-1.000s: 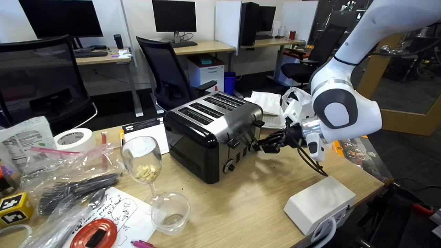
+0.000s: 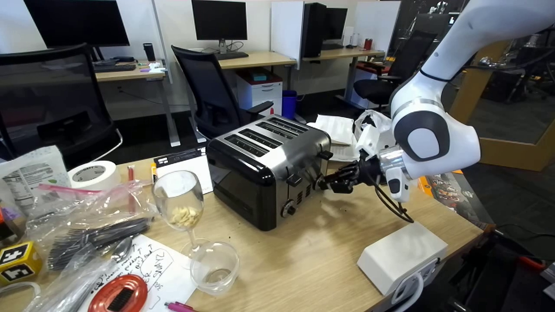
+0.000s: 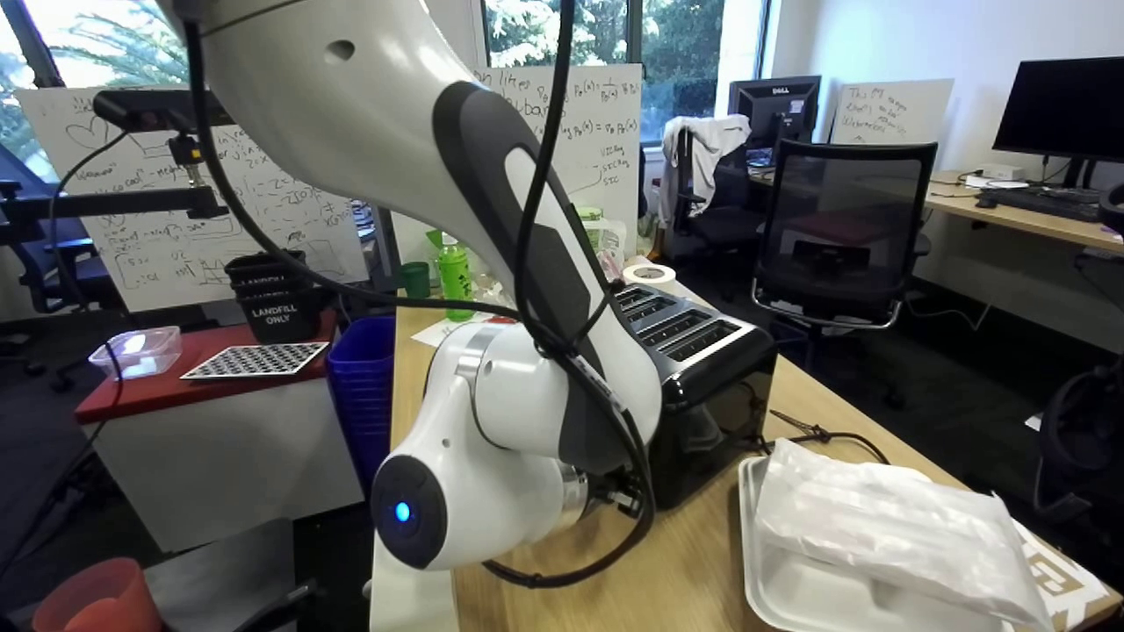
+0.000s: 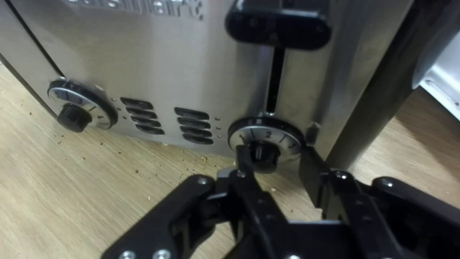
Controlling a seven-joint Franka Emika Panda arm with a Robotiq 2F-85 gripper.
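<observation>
A steel-and-black four-slot toaster (image 2: pixel 304 148) stands on the wooden table, its control face toward my arm. My gripper is drawn in around the right-hand black knob (image 4: pixel 265 156), low on that face under a lever (image 4: pixel 278 23). In the wrist view the left finger is close against the knob, while a narrow gap shows between knob and right finger; contact there is unclear. The dial behind reads 1, 2, 3. Farther left sits the other knob (image 4: pixel 74 117), untouched. In exterior view 2 the arm hides the gripper's fingers.
A wine glass (image 2: pixel 179 200) with pale pieces inside and a clear cup (image 2: pixel 214 268) stand left of the toaster. A white power box (image 2: pixel 403 255) sits near the table's front right. Beside the toaster lies a white foam container (image 3: pixel 785 590). Bare table separates cup and box.
</observation>
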